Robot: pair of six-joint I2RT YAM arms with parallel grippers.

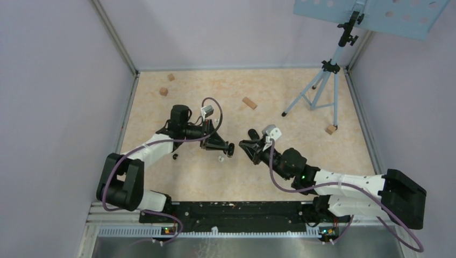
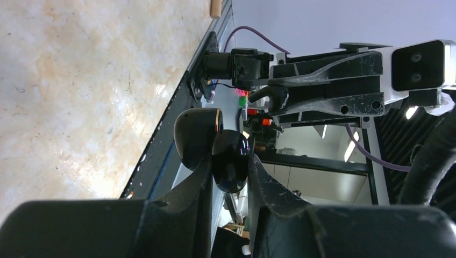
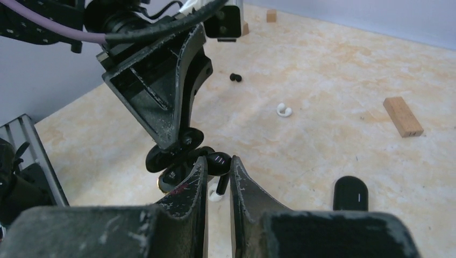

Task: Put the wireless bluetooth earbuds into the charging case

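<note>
The black charging case [image 2: 198, 137] stands with its lid swung open, and my left gripper is shut on it. In the top view, the case [image 1: 230, 150] is held to the left of my right gripper [image 1: 245, 145], a small gap apart. A black earbud [image 3: 219, 163] sits between the tips of my right gripper, its stem pointing down. Seen from the right wrist, the left gripper's fingers [image 3: 185, 138] and the open case [image 3: 175, 174] lie just left of the earbud. The case's slots cannot be made out clearly.
On the table lie a rounded black object [image 3: 350, 193], white earbud-like pieces [image 3: 284, 110], small black pieces [image 3: 235, 77] and a wooden block [image 3: 403, 116]. A tripod [image 1: 325, 86] stands at the back right. Much of the back table is clear.
</note>
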